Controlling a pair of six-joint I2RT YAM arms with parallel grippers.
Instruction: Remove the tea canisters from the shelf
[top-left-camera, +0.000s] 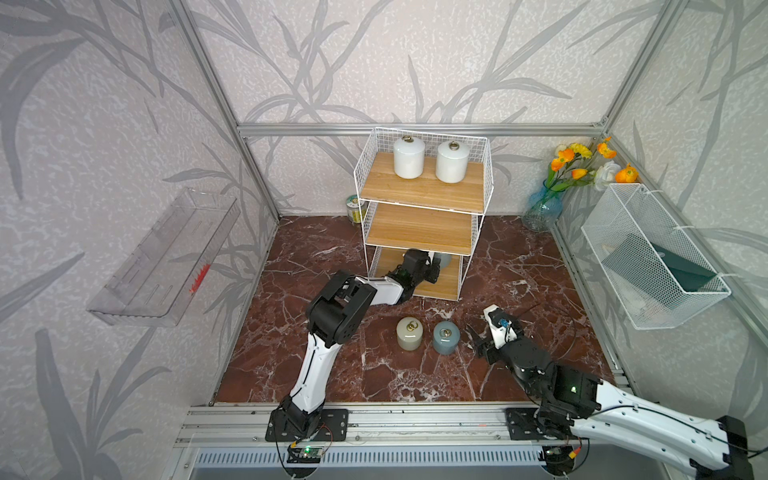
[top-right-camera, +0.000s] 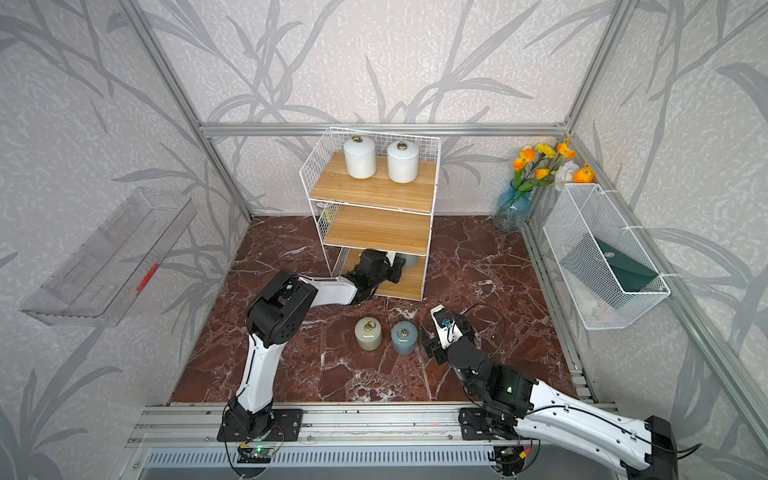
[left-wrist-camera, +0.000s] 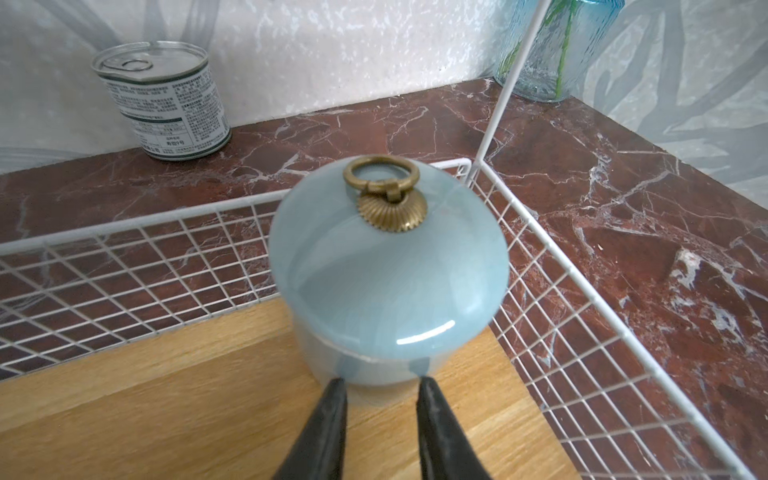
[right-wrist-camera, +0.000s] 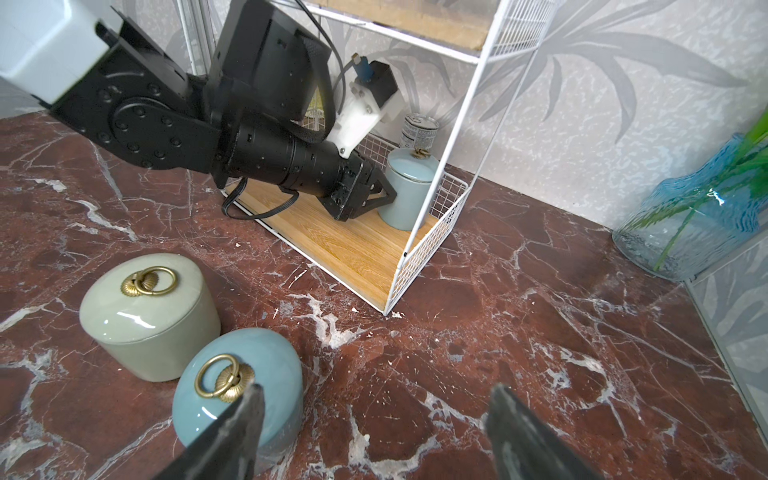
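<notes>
On the bottom tier of the white wire shelf (right-wrist-camera: 336, 232), a blue-grey canister (left-wrist-camera: 392, 280) stands upright in the back right corner. My left gripper reaches into that tier, part open, its two fingertips apart in front of the canister's lower body. Whether they touch it I cannot tell. Two white canisters (top-left-camera: 409, 158) are up on the top tier. On the table before the shelf stand a pale green canister (right-wrist-camera: 152, 320) and a blue canister (right-wrist-camera: 248, 400). My right gripper is open and empty, to the right of the blue one.
A tin can (left-wrist-camera: 164, 100) is on the table behind the shelf. The glass vase (top-left-camera: 542, 209) of flowers stands at the back right. A white wire basket (top-left-camera: 652, 256) hangs on the right wall, a clear bin (top-left-camera: 164, 260) on the left. The middle tier (top-left-camera: 420, 228) is empty.
</notes>
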